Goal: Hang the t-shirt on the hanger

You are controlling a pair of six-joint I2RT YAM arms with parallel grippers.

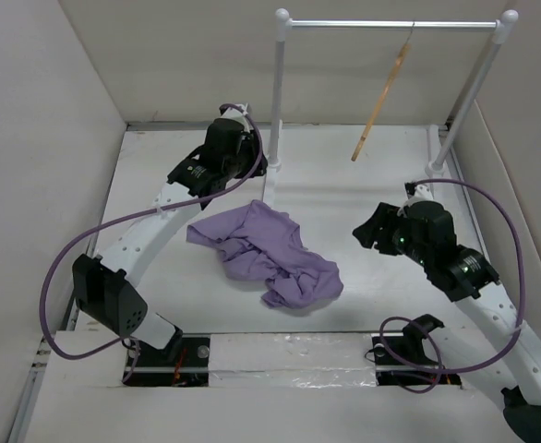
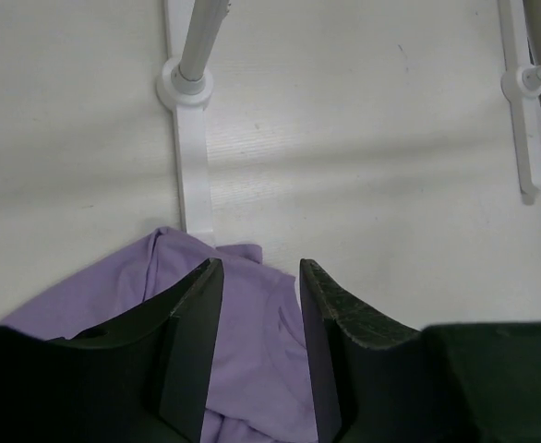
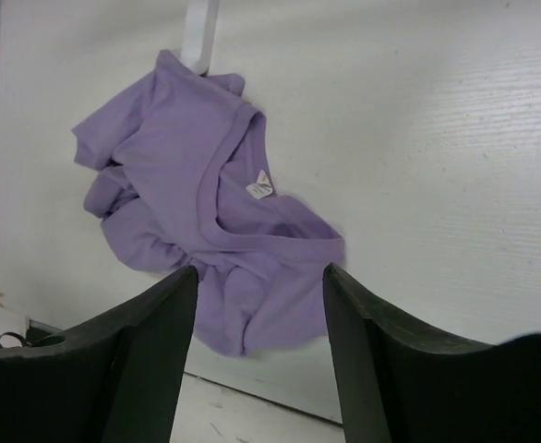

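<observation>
A purple t-shirt (image 1: 269, 249) lies crumpled on the white floor, also seen in both wrist views (image 2: 243, 341) (image 3: 169, 157). An orange hanger (image 1: 381, 97) hangs from the rail at the top right of the top view. My left gripper stands open, high at the back left above the shirt's far end, with nothing between its fingers. My right gripper is open and empty, raised to the right of the shirt.
A white rack's rail (image 1: 344, 24) rests on posts (image 1: 277, 92) with base bars on the floor. Walls close in the sides and back. Floor right of the shirt is clear.
</observation>
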